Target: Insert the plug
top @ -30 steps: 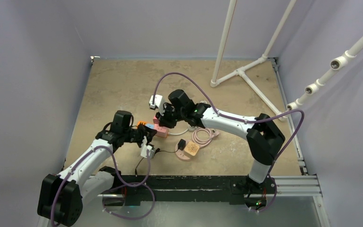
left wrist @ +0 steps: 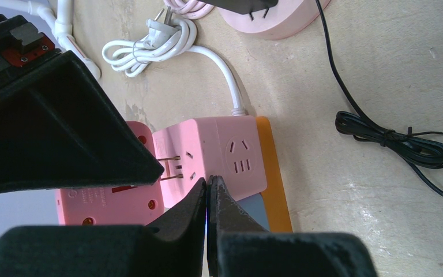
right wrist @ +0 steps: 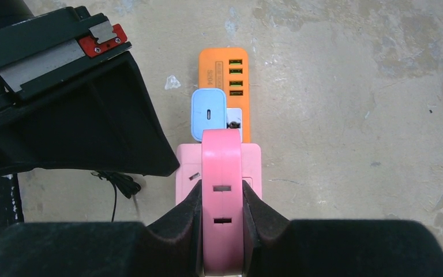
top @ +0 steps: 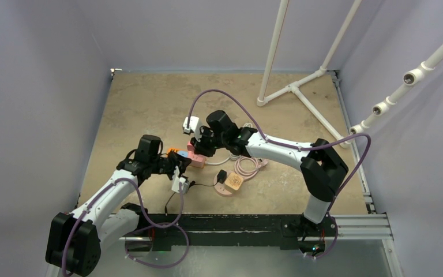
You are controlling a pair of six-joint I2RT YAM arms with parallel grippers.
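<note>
In the right wrist view my right gripper is shut on a pink plug adapter, held above a pink power strip. The left wrist view shows the adapter side-on, its prongs pointing at the slots in the face of the pink strip, very close to it; how far they are in is unclear. My left gripper is shut, with nothing visible between its fingers, in front of the strip.
An orange strip and a blue block adjoin the pink strip. Coiled white cable, black cable and a round pink strip lie nearby. The back of the table is clear except for a white pipe frame on the right.
The right arm's wrist is very slightly lower in the top view than about a second ago; otherwise nothing visibly changes.
</note>
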